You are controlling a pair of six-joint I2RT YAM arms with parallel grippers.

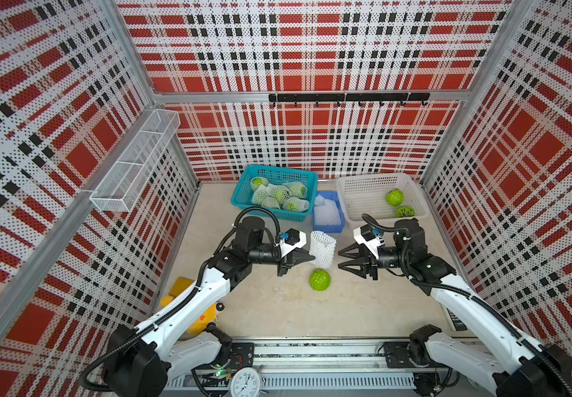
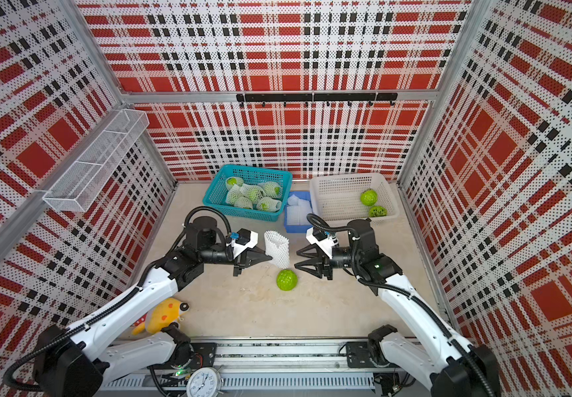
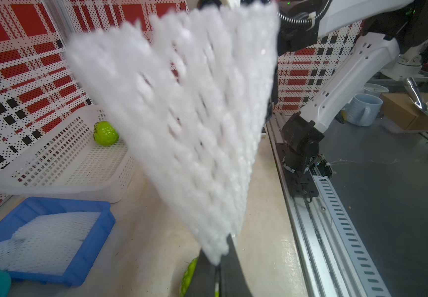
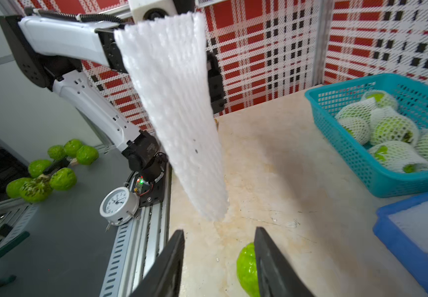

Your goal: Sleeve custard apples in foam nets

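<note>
A white foam net (image 1: 323, 249) hangs in the air between the two arms, its mouth spread at the top and its lower end narrow. My left gripper is shut on the net's lower edge, as the left wrist view shows. Facing it from the right, my right gripper is open, with nothing between its fingers and the net beyond them. One bare green custard apple (image 1: 319, 280) rests on the table below the net. In the right wrist view a right finger partly covers that apple (image 4: 246, 269).
The teal basket (image 1: 238, 196) at the back holds several netted apples. Beside it stands a blue tray (image 1: 340, 223) of flat foam nets. A white basket (image 1: 358, 210) at the back right holds two bare apples. Open table lies in front.
</note>
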